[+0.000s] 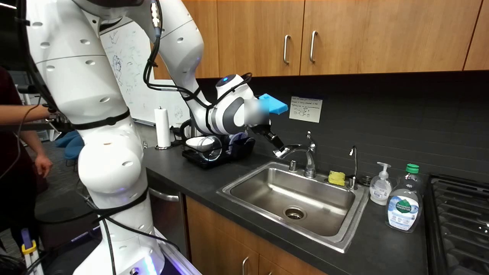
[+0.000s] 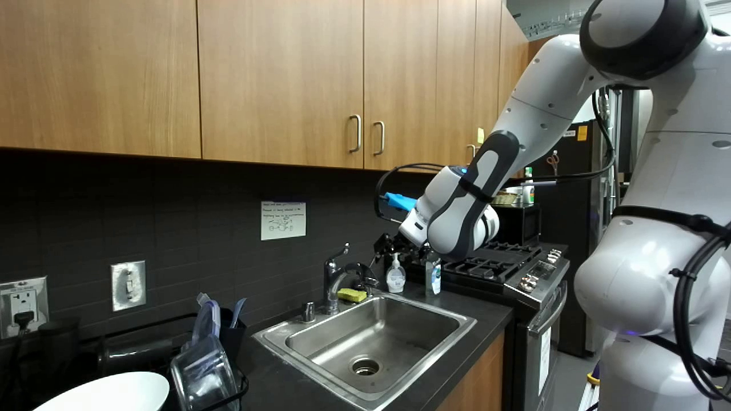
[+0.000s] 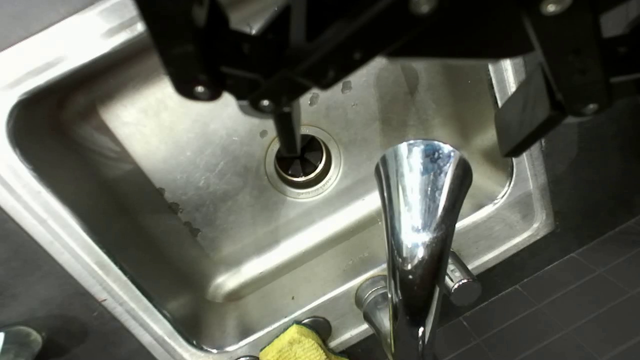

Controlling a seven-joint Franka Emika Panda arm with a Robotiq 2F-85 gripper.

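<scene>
In the wrist view my gripper stands open, its fingers spread wide with nothing held between them. The chrome faucet points its spout up into the lower part of that view, near the gap between the fingers. Exterior view 1 has the gripper angled down close to the spout end; contact cannot be told. Below lies the empty steel sink with its round drain. A yellow sponge rests on the sink's back rim.
Right of the sink stand a soap pump and a dish soap bottle, then the stove. A dish rack with dishes sits to the left. Cabinets hang above. Someone is at the far left.
</scene>
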